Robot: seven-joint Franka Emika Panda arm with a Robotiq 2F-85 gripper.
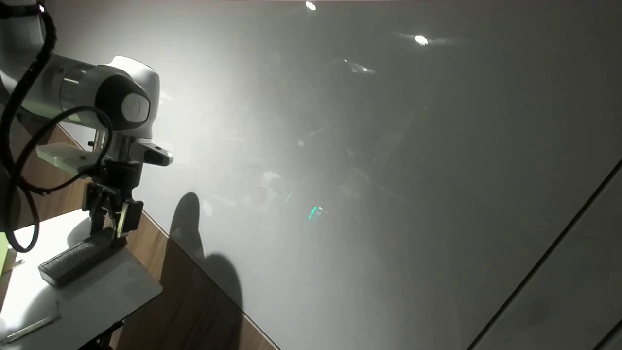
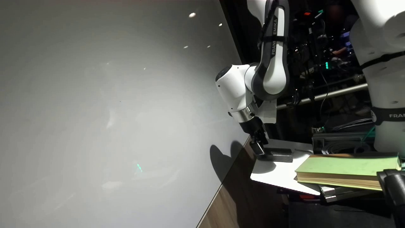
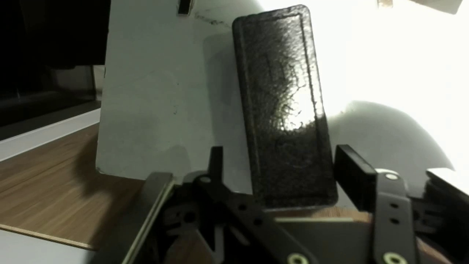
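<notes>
A dark rectangular block [image 3: 281,105], like a board eraser, lies along the white tabletop [image 3: 149,96], with glare on its textured upper face. My gripper is open around the block's near end. In the wrist view a gap shows between the left finger and the block; the right finger [image 3: 355,176] is close against its other side, and contact cannot be told. Exterior view 1 has the gripper [image 1: 108,230] low over the upper right end of the block [image 1: 78,257]. From exterior view 2, the block [image 2: 279,155] appears flat on the table.
A big whitish board [image 1: 350,175] stands beside the table, with a wooden strip [image 1: 192,286] along its lower edge. A thick green book [image 2: 345,167] sits near the table. One thin bar [image 1: 32,329] lies at the table's front edge. White surface is clear around the block.
</notes>
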